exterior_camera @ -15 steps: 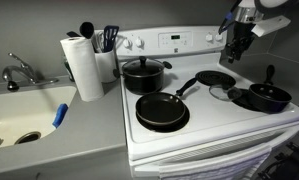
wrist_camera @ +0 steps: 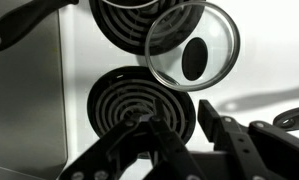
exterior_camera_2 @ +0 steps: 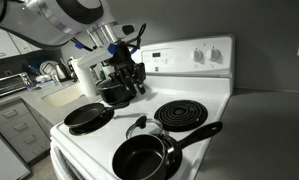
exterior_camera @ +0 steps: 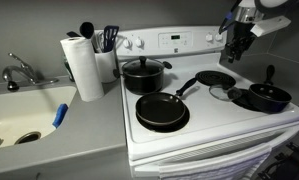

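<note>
My gripper [exterior_camera: 236,50] hangs above the back right of the stove, clear of the cookware. Its dark fingers show at the bottom of the wrist view, but nothing can be made out as held between them, and how far they are closed is unclear. A clear glass lid [wrist_camera: 227,38] with a black knob lies partly over a front burner. Beside it is a black saucepan [exterior_camera_2: 139,160] with a long handle. Below the gripper, the bare coil burner [wrist_camera: 102,100] is uncovered. A black frying pan [exterior_camera: 161,109] rests at the front left, and a lidded black pot [exterior_camera: 143,76] stands behind it.
The white stovetop [exterior_camera: 207,118] has clear space between the frying pan and the saucepan. A paper towel roll [exterior_camera: 83,70] and a utensil holder [exterior_camera: 107,66] stand on the counter at left, next to the sink [exterior_camera: 27,112]. The control panel rises behind the burners.
</note>
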